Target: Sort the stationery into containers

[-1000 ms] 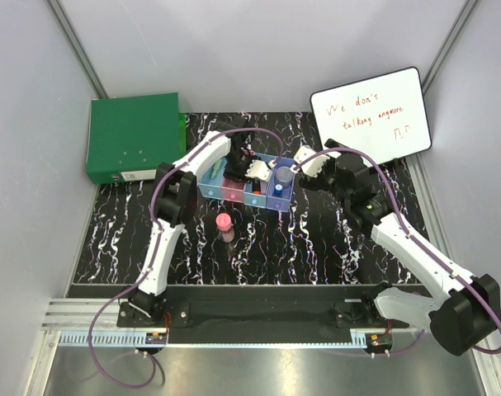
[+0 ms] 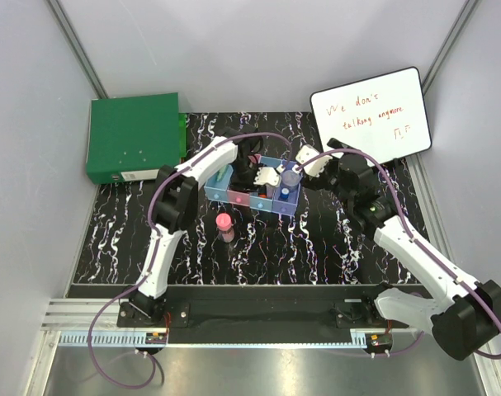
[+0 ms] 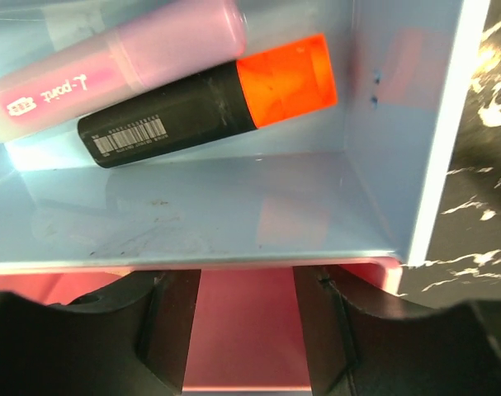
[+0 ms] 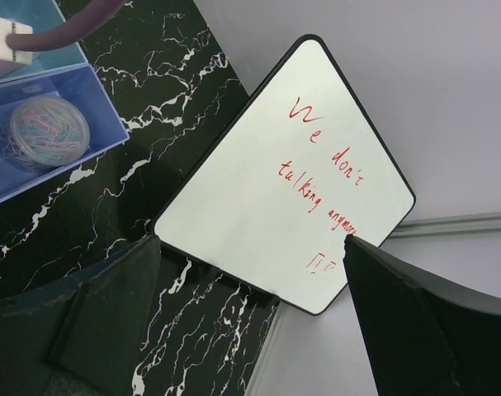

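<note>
In the top view a row of joined containers (image 2: pixel 238 197), light blue, pink and purple, lies partly under my left arm. My left gripper is over the pink container (image 3: pixel 248 338), its fingers apart and nothing visible between them. The light-blue container (image 3: pixel 176 206) beside it holds a pink pen-like tube (image 3: pixel 167 45) and a black marker (image 3: pixel 180 115) with an orange end. A clear round box of paper clips (image 4: pixel 49 130) sits in the purple container (image 4: pixel 110 132). My right gripper stands open and empty, right of the containers.
A bottle with a pink-red cap (image 2: pixel 224 221) stands in front of the containers. A green box (image 2: pixel 134 136) is at the back left, and a whiteboard (image 2: pixel 374 120) with red writing at the back right. Dark marbled table in front is mostly clear.
The row of containers has slid a little to the right, and my left gripper has moved right with it. The right arm has hardly moved. The bottle stays in place.
</note>
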